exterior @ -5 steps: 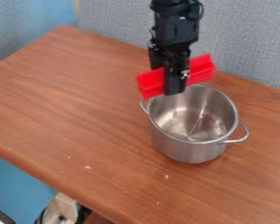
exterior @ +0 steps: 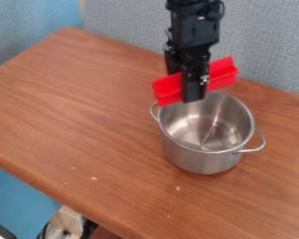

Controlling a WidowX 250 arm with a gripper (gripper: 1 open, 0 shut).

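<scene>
My black gripper (exterior: 193,82) hangs from the top of the camera view, shut on a red bar-shaped object (exterior: 222,73) that sticks out on both sides of the fingers. The red object is held over the back rim of a steel pot (exterior: 205,149) with two wire loop handles, which stands on the wooden table. The pot looks empty inside apart from reflections.
The wooden table (exterior: 78,112) is clear to the left of the pot. A grey textured wall (exterior: 271,42) rises behind it. Beyond the near left edge are a blue surface and some small items at the bottom left.
My gripper and the red object have shifted slightly to the right. The pot has stayed where it was.
</scene>
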